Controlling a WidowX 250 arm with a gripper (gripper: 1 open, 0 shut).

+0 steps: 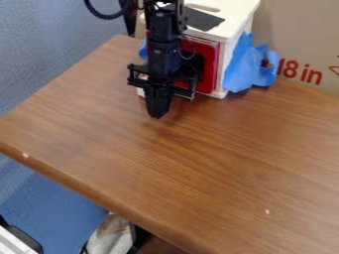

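My black gripper point(159, 91) hangs at the top centre of the camera view, low over the wooden table point(172, 179), in front of a white box point(220, 20) with a red front panel point(207, 62). Its fingers are bunched in side profile, so I cannot tell whether it is open or shut, or whether anything is between them.
Blue plastic or tape point(249, 63) is on the box's right side. A cardboard panel point(302, 40) with red print stands behind at the right. The front and right of the table are clear; its left edge borders a blue floor area.
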